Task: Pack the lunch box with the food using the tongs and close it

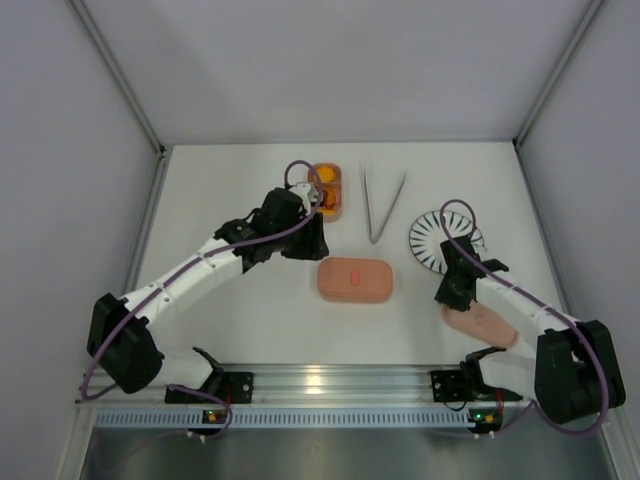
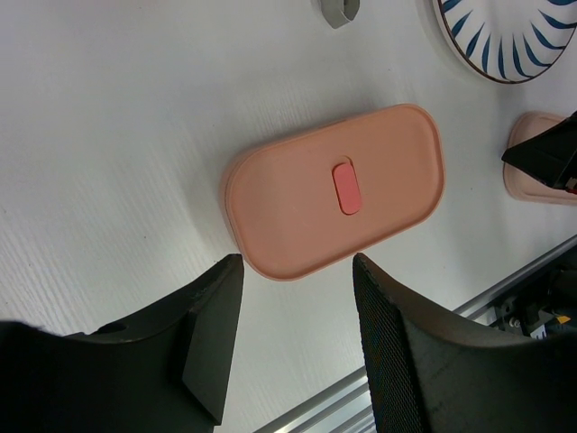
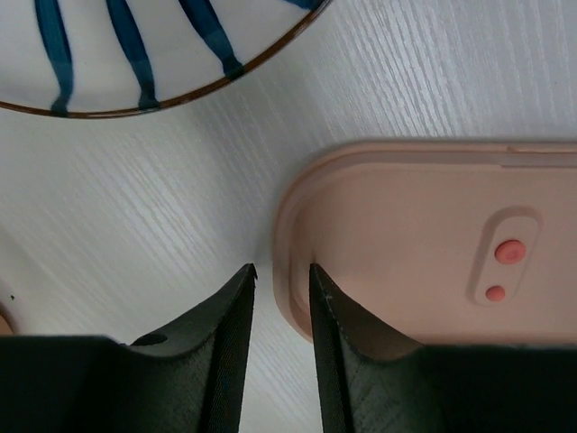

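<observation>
An open pink lunch box (image 1: 337, 200) holding orange food stands at the back, partly hidden by my left arm. A deep pink rounded box, closed with a lid (image 1: 340, 290) with a red tab (image 2: 347, 188), stands at the middle front. A second flat pink lid (image 1: 485, 325) lies at the front right; red buttons (image 3: 510, 252) show on it. My left gripper is open and empty, above the table beside the middle piece. My right gripper hangs over the left end of the right lid, part open, its fingertips either side of that edge.
A white plate with dark blue stripes (image 1: 424, 240) sits behind the right lid, close to my right gripper. Metal tongs (image 1: 371, 215) lie at the back centre. The left side of the table is clear.
</observation>
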